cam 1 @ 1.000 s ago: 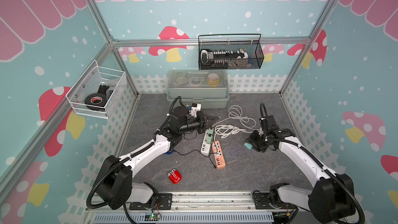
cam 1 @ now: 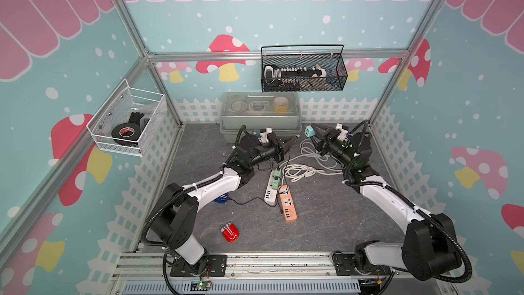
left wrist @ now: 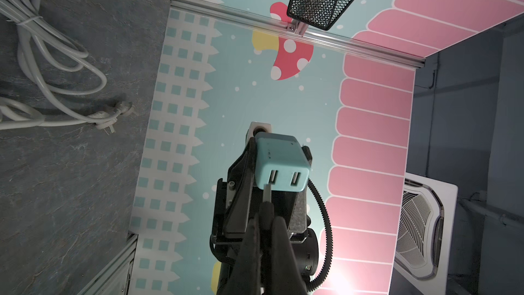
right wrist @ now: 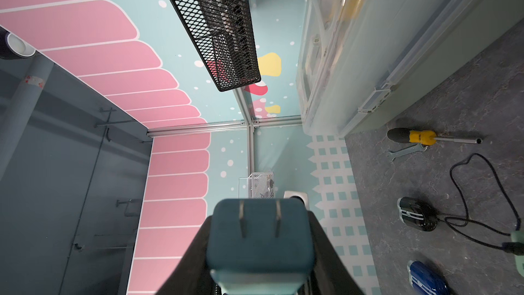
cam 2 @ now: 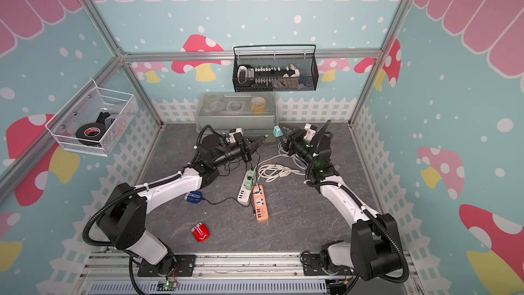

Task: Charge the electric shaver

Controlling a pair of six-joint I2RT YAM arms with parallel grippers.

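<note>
My right gripper [cam 1: 316, 133] is shut on a light teal charger block [cam 1: 309, 130], raised above the table; two USB ports show on it in the left wrist view [left wrist: 282, 158]. My left gripper [cam 1: 289, 143] is shut on a slim USB cable plug [left wrist: 267, 192], which points toward the block and lines up below its left port; whether it touches cannot be told. A dark shaver [right wrist: 414, 213] with a cable lies on the table, as do a blue shaver [cam 2: 193, 196] and a red one [cam 2: 200, 231].
Power strips, white [cam 1: 270, 191] and orange [cam 1: 289, 210], lie mid-table, with coiled white cables [cam 1: 300, 172] to their right. A lidded box [cam 1: 234, 120] stands at the back, a wire basket [cam 1: 338, 82] above it. A screwdriver [right wrist: 420, 136] and wrench lie near the box.
My right gripper has lifted the block from low on the right up and leftward. My left arm has risen and moved right, toward the block, with the cable.
</note>
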